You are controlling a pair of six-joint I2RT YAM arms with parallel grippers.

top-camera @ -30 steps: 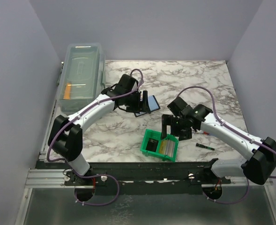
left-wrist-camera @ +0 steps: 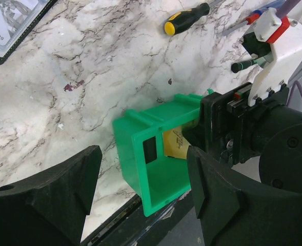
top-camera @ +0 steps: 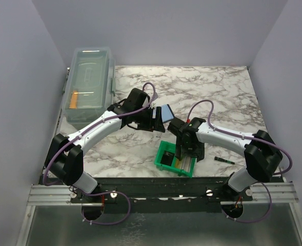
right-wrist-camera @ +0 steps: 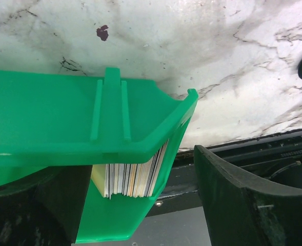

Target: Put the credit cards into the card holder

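Observation:
A green plastic box [top-camera: 164,146] at the front centre holds a packed row of cards [right-wrist-camera: 132,180], with a yellowish piece at their left. My right gripper [top-camera: 185,151] is down over the box, fingers parted around the cards' end; whether anything is between them is unclear beyond the cards seen there. My left gripper stands open above the table, left of the box, nothing between its fingers. The card holder [top-camera: 166,112], a dark-edged case with clear sleeves, lies behind it, partly hidden by the left arm.
A large translucent bin [top-camera: 87,87] stands at the back left. A yellow-handled screwdriver [left-wrist-camera: 184,20], other small tools and a green-handled tool [top-camera: 223,160] lie at the right. The back right and front left of the marble table are clear.
My right gripper has descended from above the box to down at it. The left gripper moved slightly toward the front from a second ago.

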